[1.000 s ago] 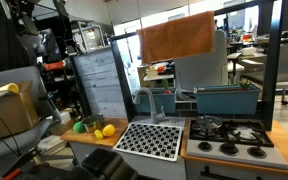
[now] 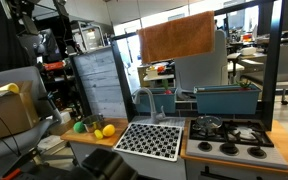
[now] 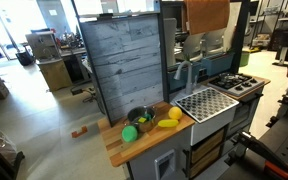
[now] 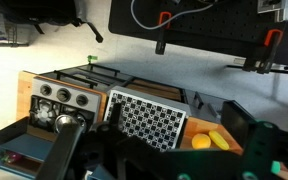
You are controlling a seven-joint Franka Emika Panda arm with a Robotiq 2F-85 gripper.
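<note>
My gripper is open, its dark fingers spread wide at the bottom of the wrist view with nothing held between them. It hangs high above the toy kitchen. In exterior view 1 the black arm shows at the upper left, far above the counter. On the wooden counter left of the sink sit a round yellow-orange fruit [image 3: 174, 113], a long yellow item [image 3: 167, 123], a green item [image 3: 130, 132] and a shiny metal pot [image 3: 143, 119]. A perforated white grid [image 2: 150, 140] covers the sink area. A metal pot [image 2: 210, 125] rests on the stove [image 2: 238, 143].
An orange-brown towel [image 2: 177, 36] hangs from the top rail. Behind the counter stand a curved faucet [image 2: 145, 97] and a teal bin [image 2: 227, 102]. A grey wooden panel [image 2: 92, 80] borders the left side. Most of the grid is bare.
</note>
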